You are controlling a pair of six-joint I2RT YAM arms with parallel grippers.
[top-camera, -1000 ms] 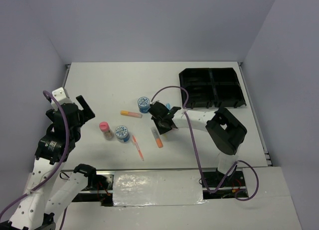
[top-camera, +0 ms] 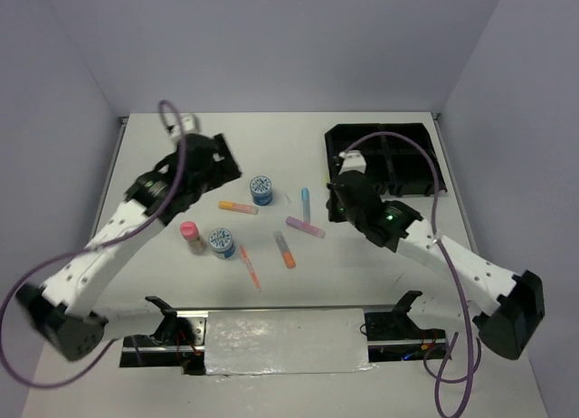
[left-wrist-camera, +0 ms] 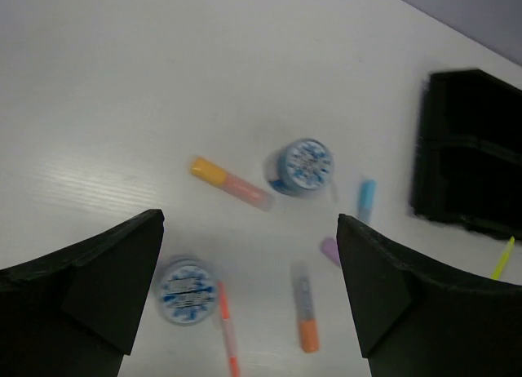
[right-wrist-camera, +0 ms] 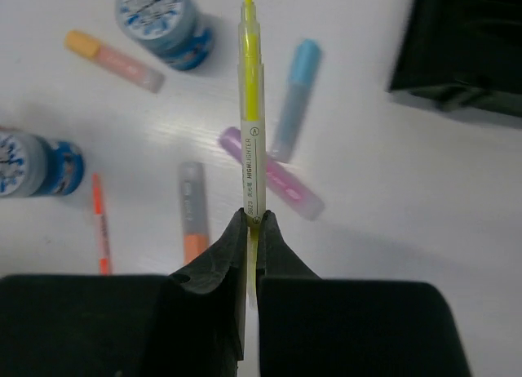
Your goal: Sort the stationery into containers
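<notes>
My right gripper is shut on a yellow highlighter, held upright in its view, near the black divided container. My left gripper, blurred, is open above the table. Lying below are an orange-capped marker, a grey-orange marker, a purple marker, a blue marker and a red pen. Two blue round tubs and a pink-capped bottle stand among them.
The table is bare along its front right and at the back left. Grey walls enclose the sides and back.
My right arm has risen and moved right toward the container with the highlighter. My left arm has swung right and back over the table. The purple marker is uncovered.
</notes>
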